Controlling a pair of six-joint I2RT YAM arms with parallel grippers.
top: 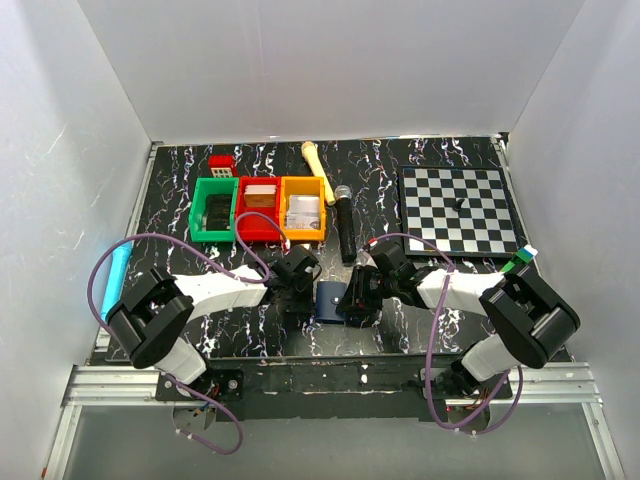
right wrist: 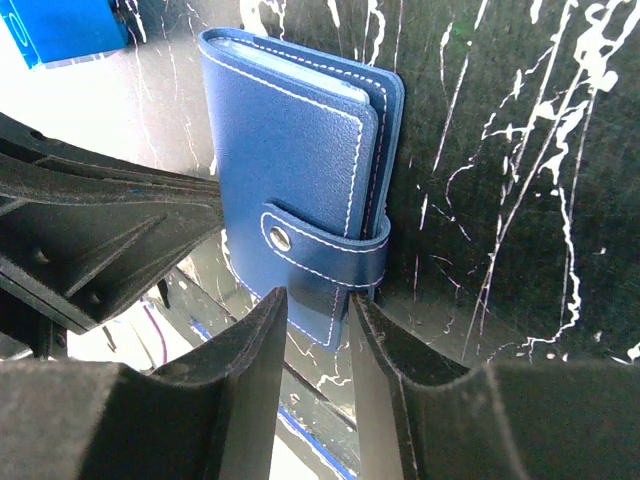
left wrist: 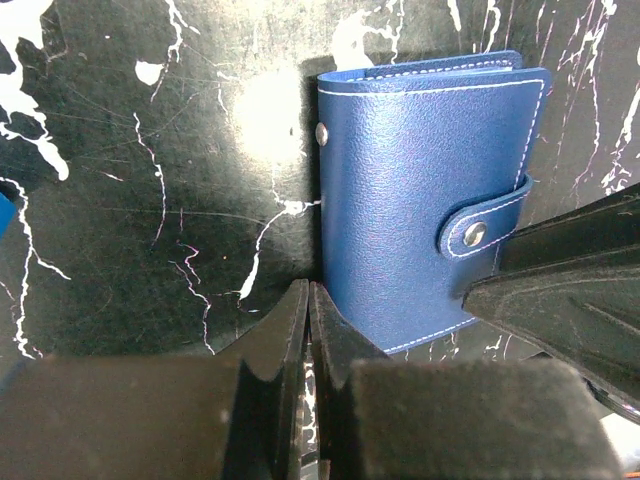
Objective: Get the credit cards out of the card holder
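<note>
The blue card holder (top: 330, 300) lies flat on the dark marbled table between my two grippers, its strap snapped down over the edge. Its metal snap (right wrist: 280, 238) and stitched strap (right wrist: 325, 250) show clearly in the right wrist view. My left gripper is shut at the holder's spine side, nothing visible between its fingers. On the strap side, my right gripper stands part open, its fingertips close to the strap's edge; whether they touch it is hard to tell. No cards can be made out, as the cover hides the inside.
Green (top: 193, 222), red (top: 241, 236) and orange (top: 305, 236) bins stand behind my left arm. A black microphone (top: 346, 225) lies just behind the holder. A chessboard (top: 460, 240) fills the back right, and a blue object (top: 117, 270) lies at the left edge.
</note>
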